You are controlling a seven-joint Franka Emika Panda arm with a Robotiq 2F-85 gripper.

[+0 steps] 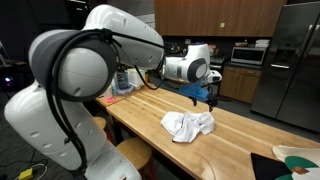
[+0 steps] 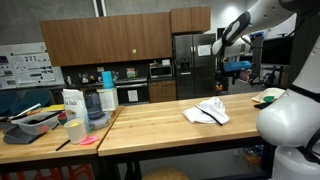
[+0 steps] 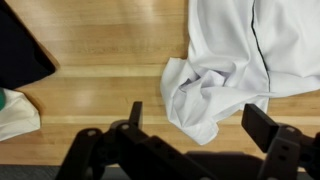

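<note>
A crumpled white cloth (image 1: 187, 124) lies on the wooden table, with folds raised along its length. In the wrist view the cloth (image 3: 215, 95) spreads from the middle to the upper right. My gripper is open above the cloth's near end, its two dark fingers wide apart and nothing held. From the side, the gripper (image 1: 207, 98) hangs over the far part of the cloth, with a gap below it. Exterior view 2 also shows the cloth (image 2: 206, 111) on the tabletop, near the arm's side.
A black flat item (image 1: 268, 167) and a green-and-white thing (image 1: 298, 156) lie at the table's right. Cups and containers (image 2: 75, 130) stand at the far end. Bare wood (image 2: 150, 125) stretches between them and the cloth.
</note>
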